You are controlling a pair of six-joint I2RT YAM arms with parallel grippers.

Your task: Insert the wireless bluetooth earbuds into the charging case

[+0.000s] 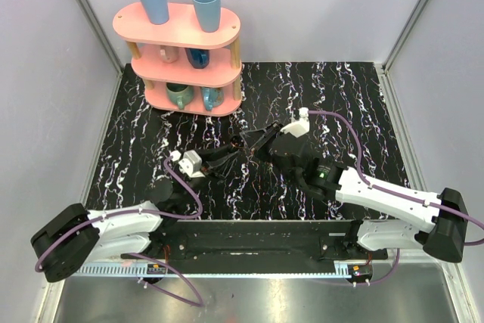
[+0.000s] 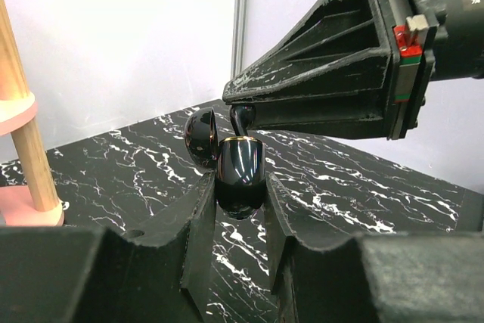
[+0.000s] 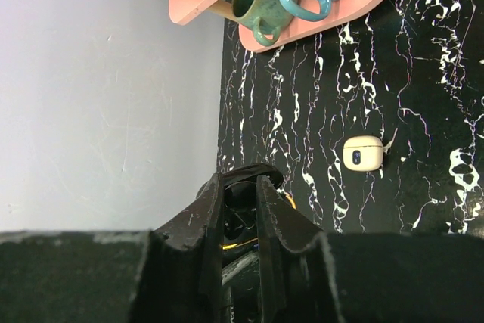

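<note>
A glossy black charging case [image 2: 239,168] with its lid [image 2: 201,138] swung open is clamped in my left gripper, centre of the left wrist view. Just above it my right gripper is shut on a small dark earbud held over the case; in the right wrist view its fingertips largely hide it. In the top view both grippers, left [image 1: 231,153] and right [image 1: 257,141], meet near the middle of the counter. Whether the earbud touches the case's slot I cannot tell.
A pink three-tier shelf [image 1: 174,20] with mugs and cups stands at the back left. A small cream case [image 3: 363,153] lies on the marble counter [image 1: 325,88] below the grippers. Much of the counter's right side is clear.
</note>
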